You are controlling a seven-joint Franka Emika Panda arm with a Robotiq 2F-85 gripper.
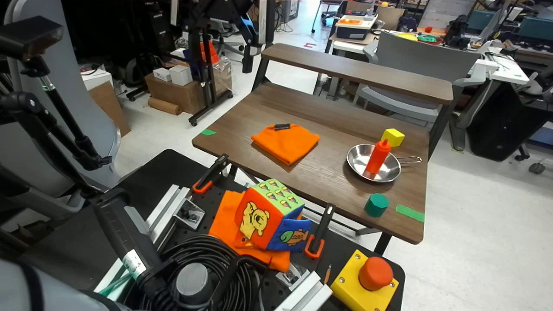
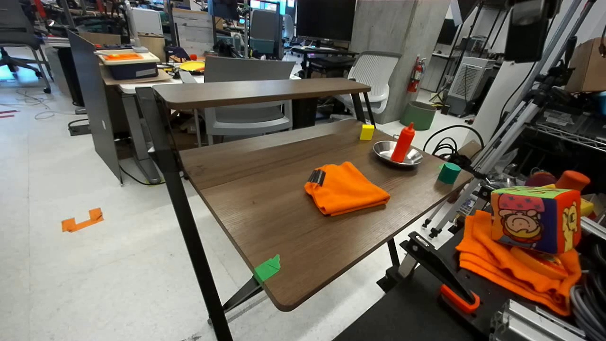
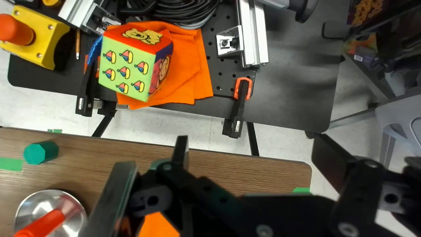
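My gripper is open in the wrist view, its dark fingers wide apart with nothing between them. It hangs high above the table, and only part of it shows at the top of exterior view 1. A folded orange cloth (image 1: 286, 145) with a black clip lies on the brown table (image 1: 321, 171). To its right, a red squeeze bottle (image 1: 379, 157) stands in a small metal pan (image 1: 357, 158). A yellow block (image 1: 393, 137) sits behind the pan, and a green block (image 1: 376, 205) is near the front edge. In the wrist view my gripper hides most of the cloth (image 3: 158, 225).
A raised shelf (image 1: 357, 72) spans the table's back. On the black bench in front are a soft picture cube (image 1: 269, 215) on orange cloth, two clamps, coiled cable (image 1: 207, 254) and a yellow box with a red button (image 1: 365, 282). The table's left part is clear.
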